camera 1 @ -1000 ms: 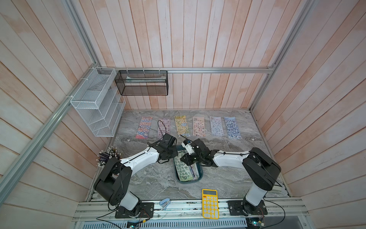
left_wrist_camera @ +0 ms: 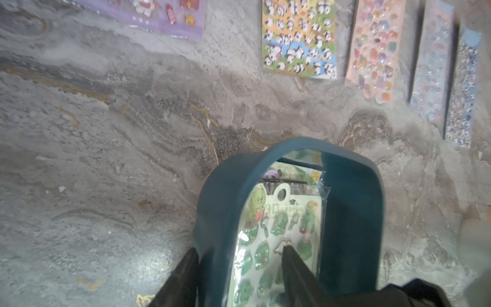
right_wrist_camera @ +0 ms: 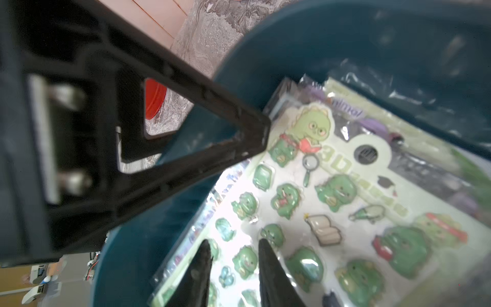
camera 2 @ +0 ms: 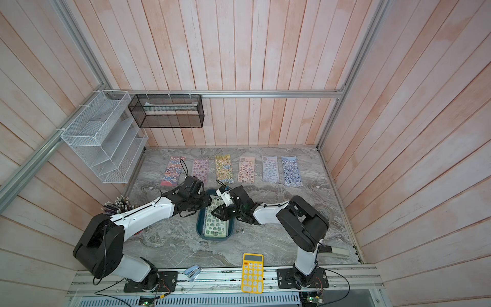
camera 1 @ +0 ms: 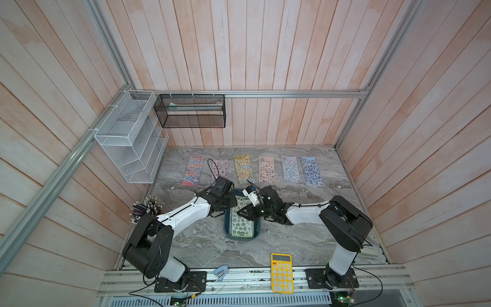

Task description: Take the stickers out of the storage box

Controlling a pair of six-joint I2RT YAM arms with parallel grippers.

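A teal storage box (camera 1: 226, 225) holds clear-bagged sticker sheets, the top one white with green dinosaurs (right_wrist_camera: 286, 199). In the left wrist view my left gripper is open, its fingers either side of the box's left wall. My right gripper is inside the box, low over the dinosaur sheet, with its fingers part open. Whether anything is between the right fingertips is hard to tell.
Several sticker sheets (camera 1: 266, 168) lie in a row along the back of the table. A yellow calculator (camera 1: 281, 273) and a blue stapler (camera 1: 221, 271) sit at the front edge. Wire baskets hang at the back left.
The box has shifted left and back and now stands straighter. Both arms have moved slightly with it, to the left.
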